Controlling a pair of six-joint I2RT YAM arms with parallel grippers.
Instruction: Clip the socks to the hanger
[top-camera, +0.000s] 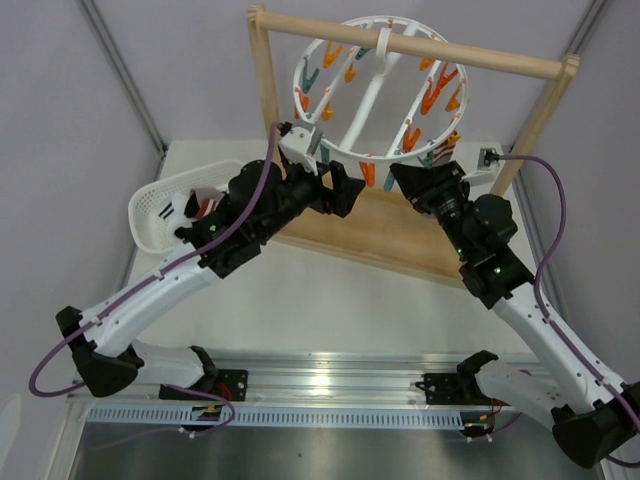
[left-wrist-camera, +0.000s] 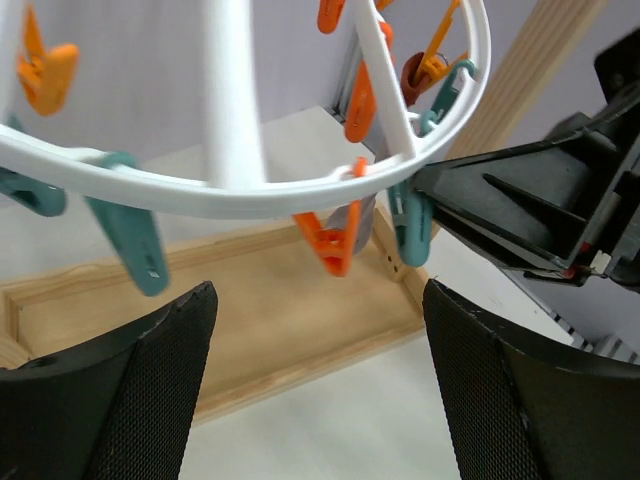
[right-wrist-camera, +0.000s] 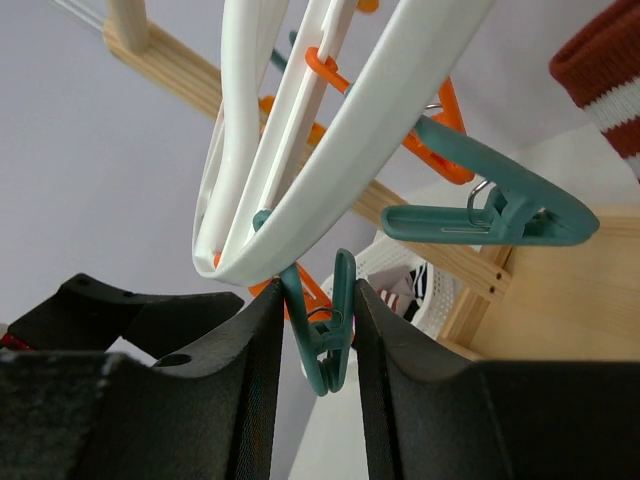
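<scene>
The round white hanger (top-camera: 356, 152) with orange and teal clips hangs from the wooden bar. My right gripper (top-camera: 400, 175) is at a teal clip (right-wrist-camera: 338, 318) under the rim, its fingers part open around it. My left gripper stands open with nothing between its fingers, left of the right one and below the rim. A dark red and white striped sock (right-wrist-camera: 615, 85) hangs at the hanger's right side. More socks lie in the white basket (top-camera: 145, 225) at the left.
The wooden frame (top-camera: 485, 58) surrounds the hanger. A wooden base (top-camera: 370, 235) lies on the white table (top-camera: 330, 310), whose front is clear.
</scene>
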